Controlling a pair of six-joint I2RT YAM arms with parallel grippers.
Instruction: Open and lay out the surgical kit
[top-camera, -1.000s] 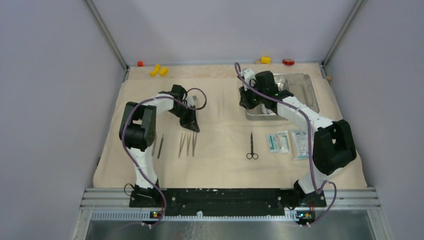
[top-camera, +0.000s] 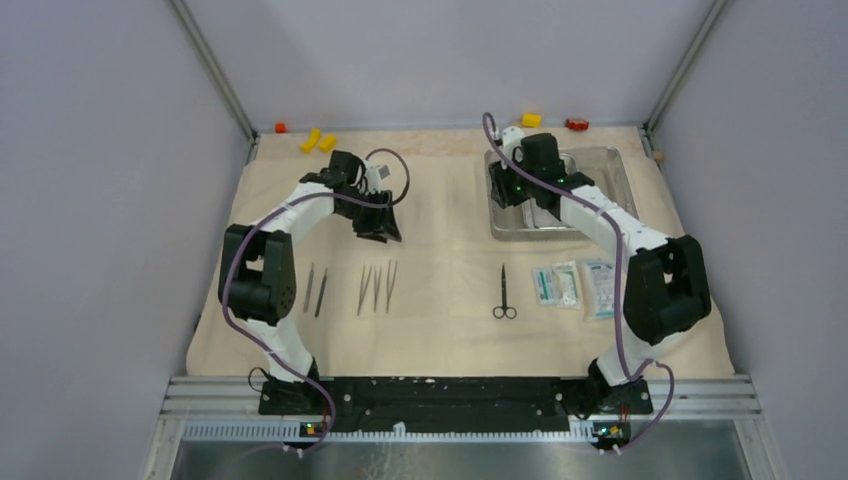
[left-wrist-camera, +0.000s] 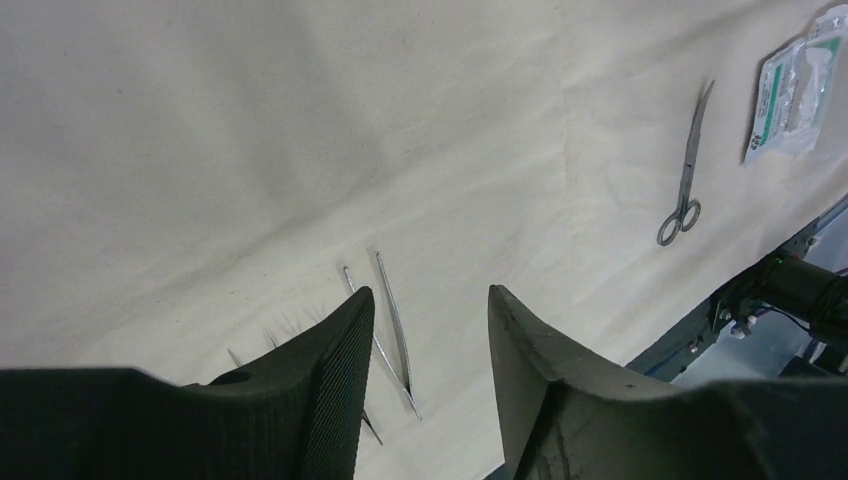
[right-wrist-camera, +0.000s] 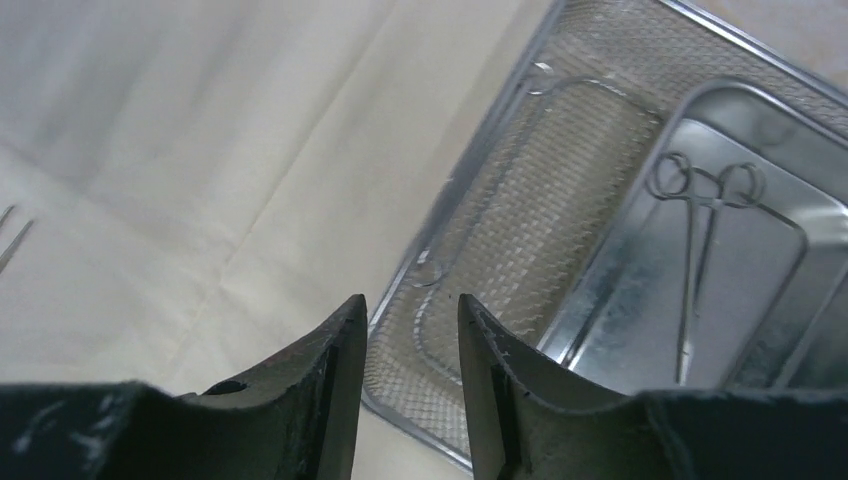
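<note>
Over the cloth's left half, my left gripper (top-camera: 380, 240) hangs with its fingers apart and nothing between them. Below it lie tweezers (top-camera: 391, 287) in a row with more thin instruments; one pair of tweezers (left-wrist-camera: 400, 335) shows close beyond the fingers. My right gripper (top-camera: 500, 193) is above the near-left part of the metal mesh tray (top-camera: 620, 180), open and empty. Inside that tray rests a smaller steel tray (right-wrist-camera: 630, 230) holding a scissor-handled clamp (right-wrist-camera: 692, 230). Scissors (top-camera: 504, 295) lie mid-cloth. To their right are wrapped packets (top-camera: 567, 286) and a larger packet (top-camera: 603, 288).
Two slim handles (top-camera: 321, 293) lie at the left of the row. Yellow pieces (top-camera: 312, 140), a yellow block (top-camera: 531, 120) and a red item (top-camera: 577, 124) sit along the back edge. Mid-cloth, between the arms, is clear.
My left gripper has opened and drawn back, away from the right-hand tweezers, which stay on the cloth. My right gripper has shifted right, further over the mesh tray.
</note>
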